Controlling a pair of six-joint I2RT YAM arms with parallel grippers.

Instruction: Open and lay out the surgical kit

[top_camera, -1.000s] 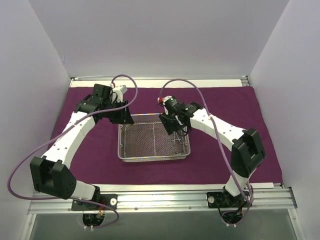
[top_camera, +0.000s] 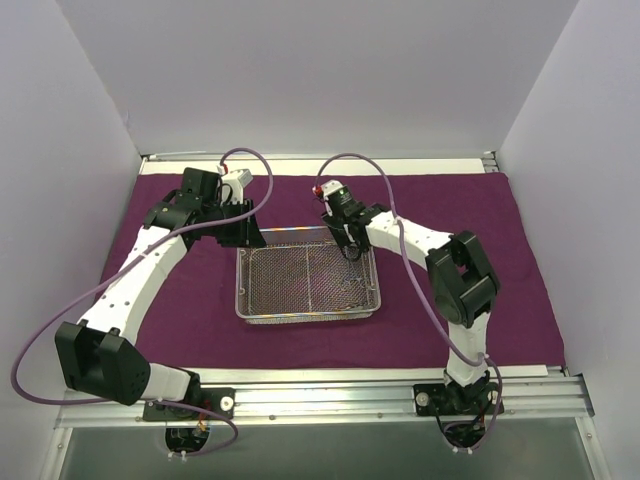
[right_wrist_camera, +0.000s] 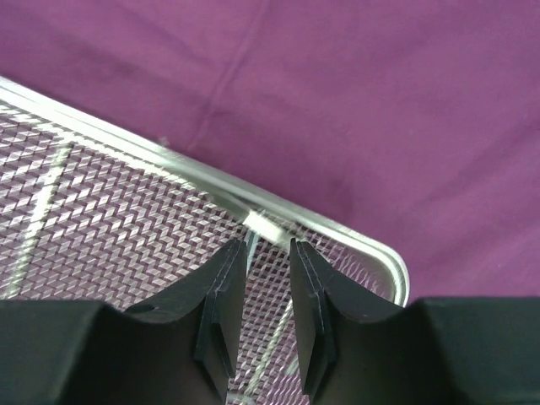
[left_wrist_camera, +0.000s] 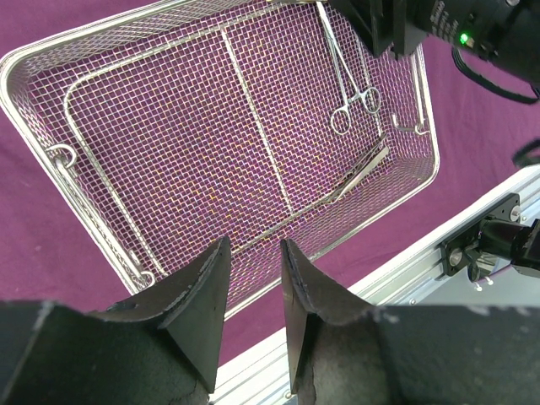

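The wire-mesh tray [top_camera: 274,318] sits on the purple cloth. Inside its right side lie scissor-like forceps [left_wrist_camera: 349,105] and a flat metal instrument [left_wrist_camera: 365,170]. My left gripper hangs above the tray's left back part, part open, nothing visible between its fingers. My right gripper is over the tray's back-right rim, part open; just beyond its fingertips is a blurred pale metal piece [right_wrist_camera: 266,226] along the rim.
Purple cloth [top_camera: 450,200] is clear around the tray, especially to the right and front. Metal frame rails [top_camera: 325,376] edge the front; walls stand at back and both sides.
My right arm has moved back and inward over the tray's back rim. The left arm is nearly still.
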